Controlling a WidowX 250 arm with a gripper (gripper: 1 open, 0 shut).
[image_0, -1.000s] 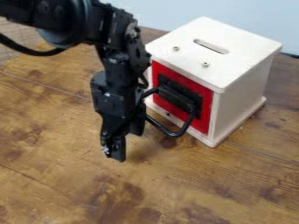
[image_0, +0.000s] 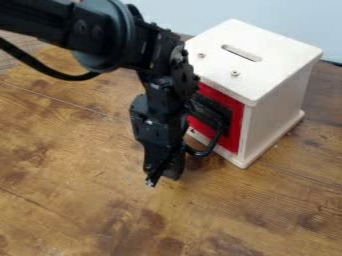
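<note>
A white wooden box (image_0: 274, 92) with a slotted top and a red front panel (image_0: 230, 112) stands at the right. A black door-like part with a bent black handle sits on that front, partly hidden by my arm. My gripper (image_0: 154, 177) points down just above the wooden surface, left of and in front of the box, shut with nothing visible between its fingers.
The wooden surface (image_0: 80, 190) is clear to the left and in front. A pale wall (image_0: 294, 20) runs behind the box. A cable loops from the arm at upper left.
My gripper has shifted to the right, closer to the box front, and the upper arm has moved with it. The box stands where it was.
</note>
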